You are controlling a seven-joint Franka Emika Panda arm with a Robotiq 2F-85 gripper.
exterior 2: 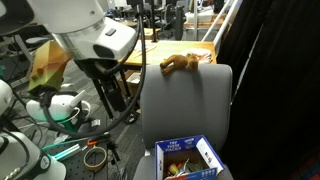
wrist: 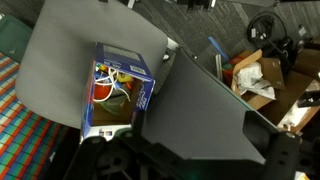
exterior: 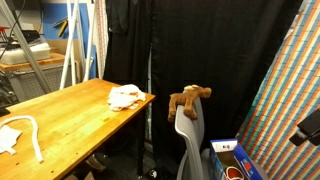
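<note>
A brown plush toy [exterior: 189,101] is draped over the top of the grey chair's backrest [exterior 2: 185,105]. On the chair's seat stands a blue-edged box [exterior 2: 188,158] with several small, colourful items inside; the wrist view shows this box [wrist: 118,90] from above. My gripper is open, its dark fingers far apart at the lower edge of the wrist view, with nothing held between them. Beneath it lie the chair and, to the left, the box. I cannot make out the plush toy in the wrist view.
A wooden table [exterior: 65,118] stands beside the chair, bearing a white cloth [exterior: 126,96] and a curved white tube [exterior: 35,135]. A cardboard box [wrist: 258,80] with clutter sits on the floor. Black curtain [exterior: 220,45] hangs behind the chair.
</note>
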